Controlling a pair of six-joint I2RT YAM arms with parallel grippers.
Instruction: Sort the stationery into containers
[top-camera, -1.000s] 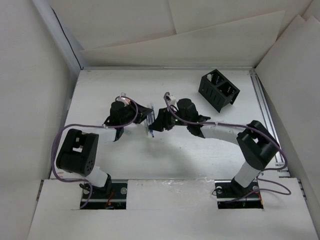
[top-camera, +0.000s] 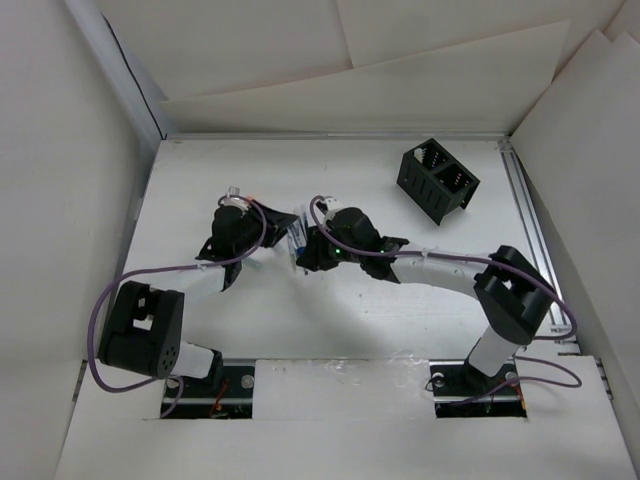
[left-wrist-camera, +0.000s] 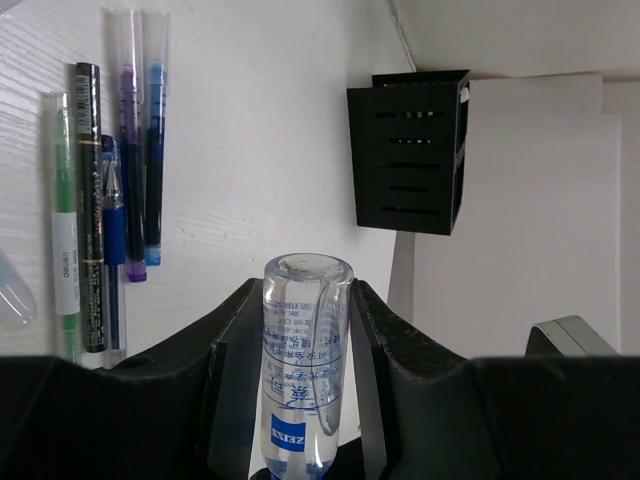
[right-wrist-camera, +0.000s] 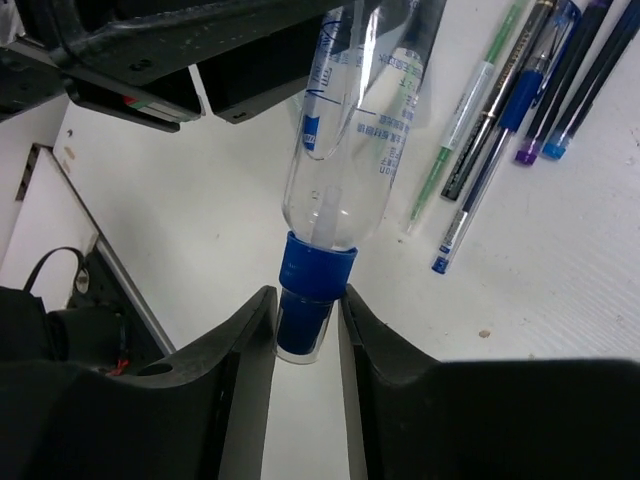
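My left gripper is shut on a small clear bottle with a blue cap (left-wrist-camera: 300, 390). My right gripper is at the bottle's capped end, its fingers close on either side; whether they grip it is unclear. Below lie pens: a green pen (left-wrist-camera: 65, 230), a black patterned pen (left-wrist-camera: 89, 170), a blue-grip pen (right-wrist-camera: 510, 110), a purple-capped pen (right-wrist-camera: 545, 120) and a blue-capped pen (right-wrist-camera: 575, 115). A black divided container (top-camera: 438, 180) stands at the back right.
The white table (top-camera: 390, 310) is clear at the front right and back. Pale wall panels border it. The arms meet near the centre.
My right gripper has moved slightly left and toward the front, to the bottle held in my left gripper. The left arm has shifted slightly toward the front left.
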